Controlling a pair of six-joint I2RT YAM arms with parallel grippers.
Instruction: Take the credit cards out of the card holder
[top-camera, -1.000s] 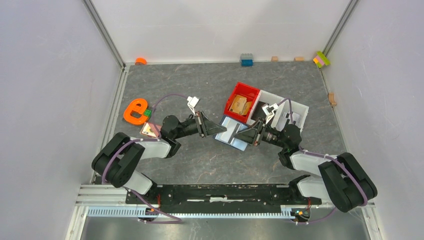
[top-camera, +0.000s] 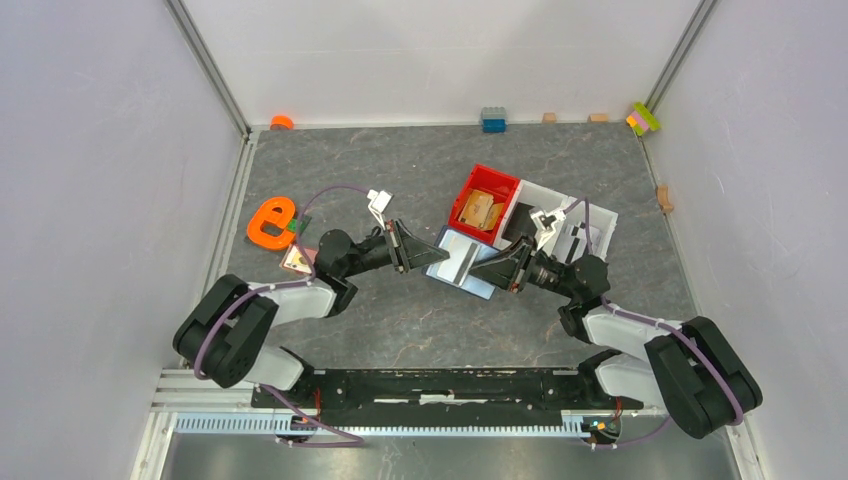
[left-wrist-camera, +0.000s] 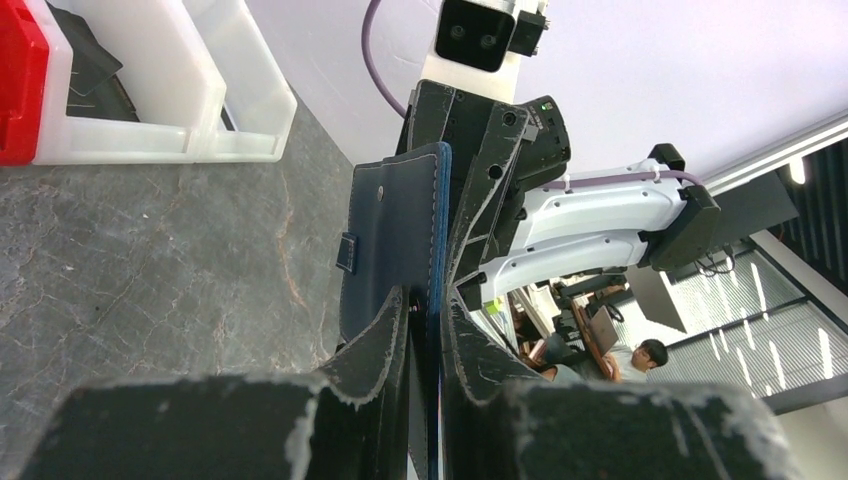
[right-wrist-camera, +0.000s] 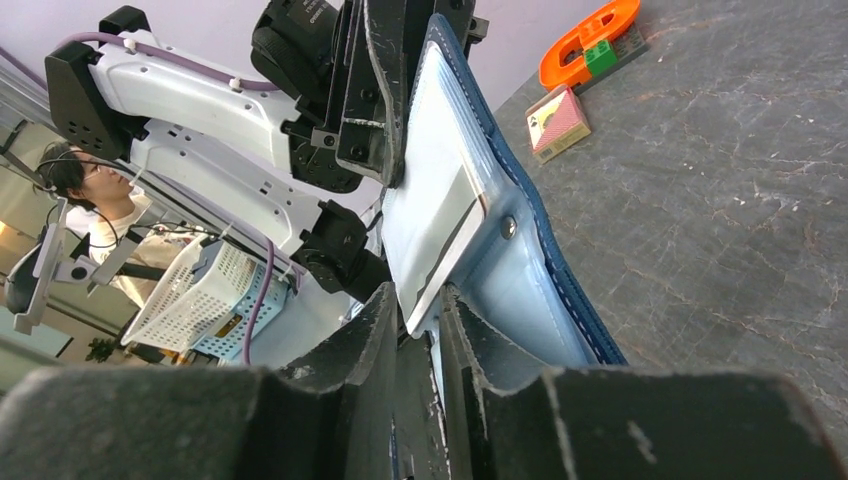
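Note:
The card holder is between both arms, dark blue leather outside and pale blue inside, with white cards in its sleeves. In the left wrist view its dark cover stands upright, with the fingertips of my left gripper closely around its edge; whether they grip it is unclear. In the right wrist view the fingertips of my right gripper are at the lower end of a white card, a narrow gap between them; whether they clasp it is hard to tell.
A red bin and a white divided bin stand behind the holder. An orange toy and a small box lie at the left. The grey table in front is clear.
My left gripper and the holder's left side have shifted very slightly toward the left in the top view. Both arms' rear sections have moved slightly.

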